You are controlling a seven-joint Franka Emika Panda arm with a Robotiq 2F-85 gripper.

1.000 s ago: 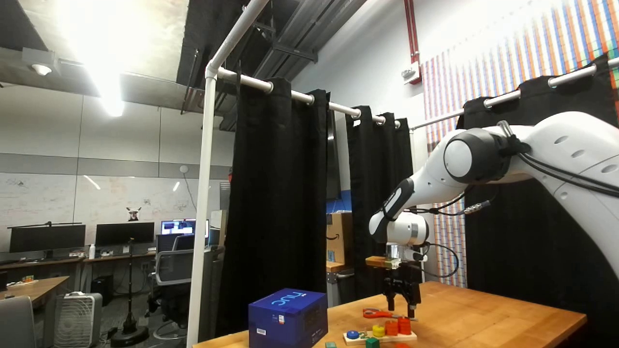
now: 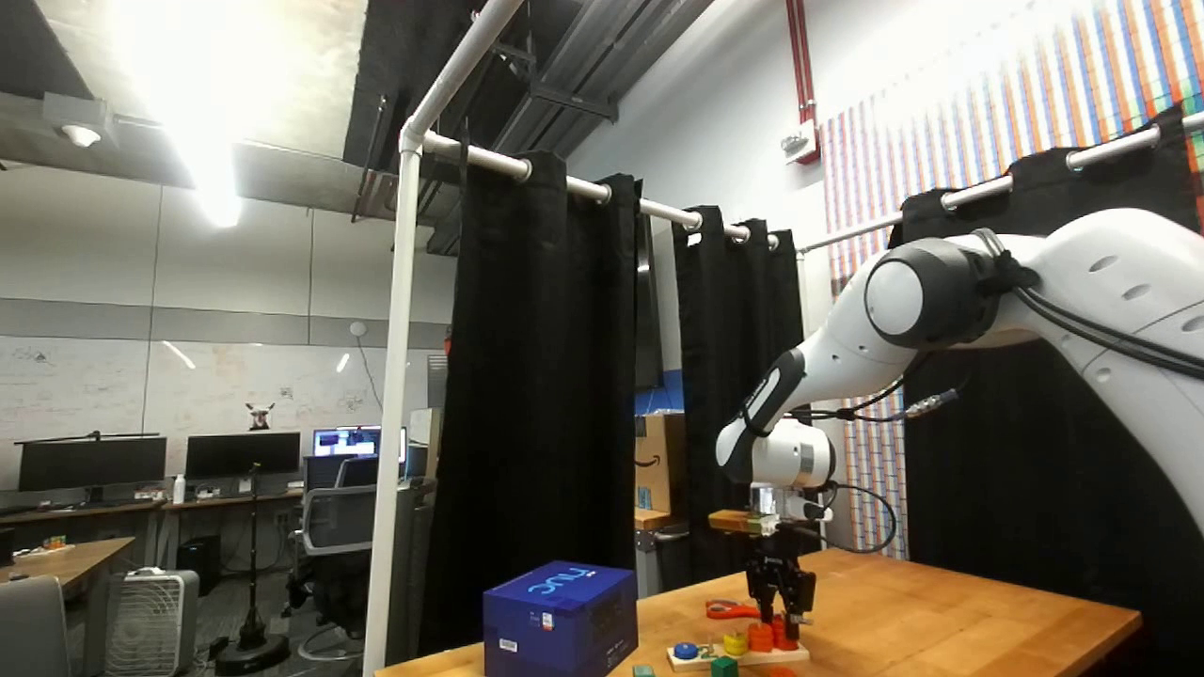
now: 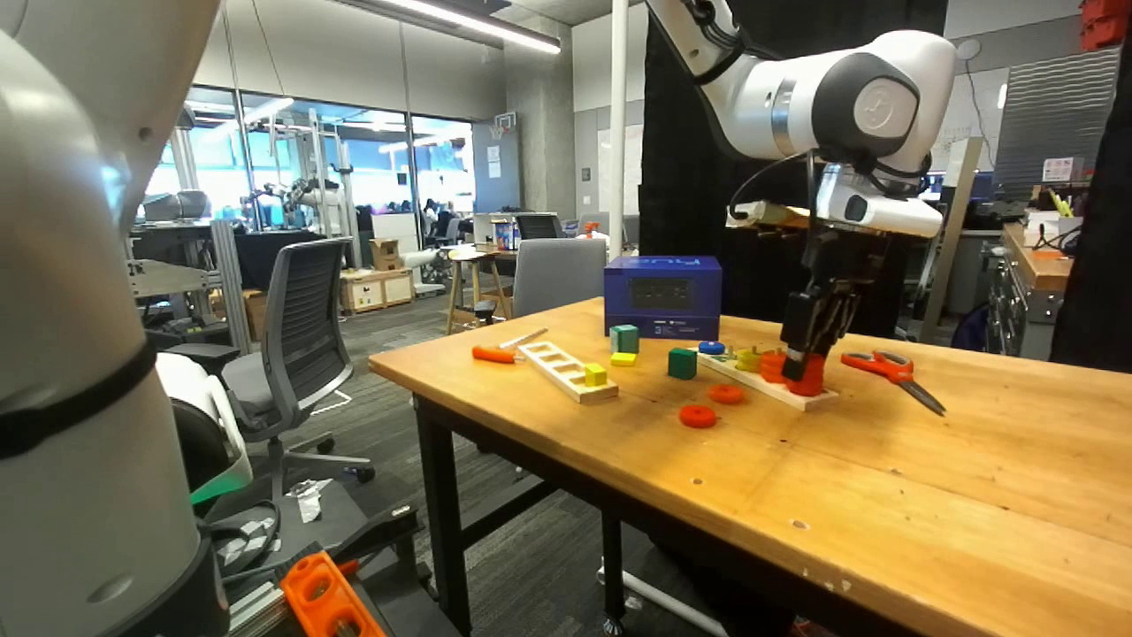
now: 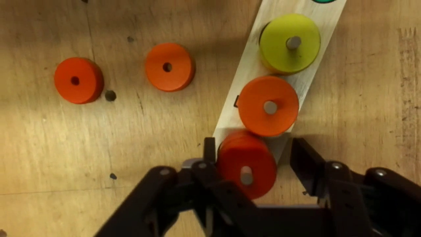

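Note:
My gripper points down around the red ring stack (image 4: 247, 170) at the end of the wooden peg board (image 4: 235, 110). In the wrist view its two black fingers (image 4: 306, 158) stand apart on either side of the stack, the left one close to it and a gap showing on the right. The peg pokes through the top red ring. Along the same board come an orange ring stack (image 4: 268, 106) and a yellow-green stack (image 4: 290, 43), with a blue ring (image 3: 711, 347) at the far end. Two loose rings, one red (image 4: 78, 80) and one orange (image 4: 168, 67), lie flat beside the board.
Orange-handled scissors (image 3: 891, 372) lie close behind the board. A dark green cube (image 3: 682, 363), a teal cube (image 3: 623, 339), a slotted wooden frame (image 3: 554, 364) and a blue box (image 3: 663, 298) occupy the table's other end. The table's near side (image 3: 955, 499) is clear.
My gripper has come down from above the board to the red stack, its fingers now beside it. The board and its rings appear unmoved.

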